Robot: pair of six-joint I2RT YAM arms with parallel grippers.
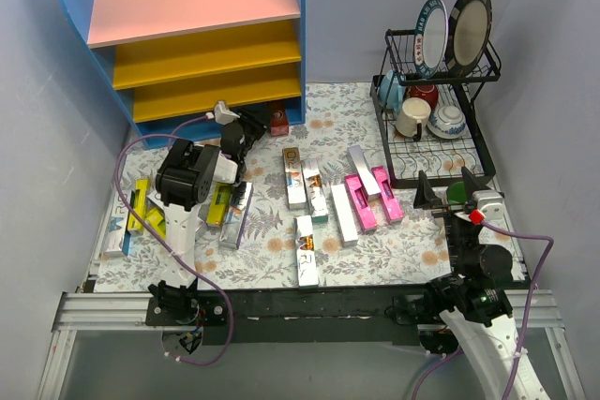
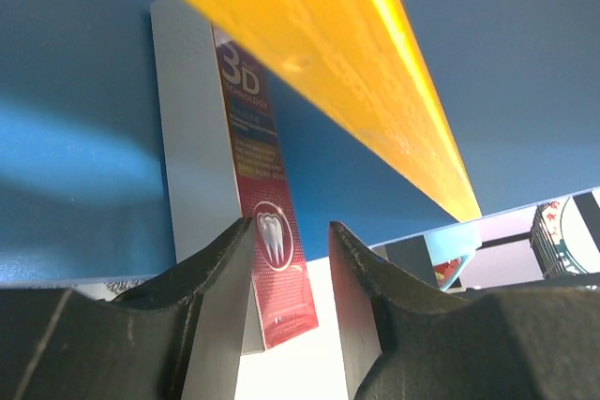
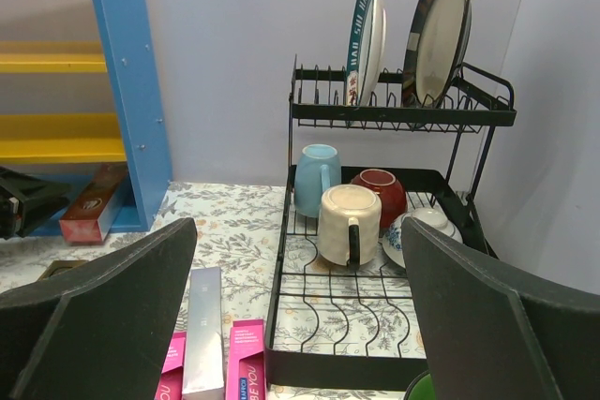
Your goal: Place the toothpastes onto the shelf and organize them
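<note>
A red toothpaste box [image 2: 267,203] lies in the shelf's bottom blue compartment beside the right wall, also in the top view [image 1: 278,119]. My left gripper is at that compartment, its fingers either side of the box's near end; whether they grip it is hard to see. My right gripper [image 1: 447,185] stands open at the lower right, apart from everything it could hold. More toothpaste boxes lie on the table: yellow [image 1: 221,203], pink [image 1: 388,197], white [image 1: 343,214] and others.
A dish rack [image 1: 396,178] with plates, mugs and a bowl stands at the right. The shelf [image 1: 192,2] has empty upper boards. Some floral tabletop [image 1: 323,114] is clear behind the boxes.
</note>
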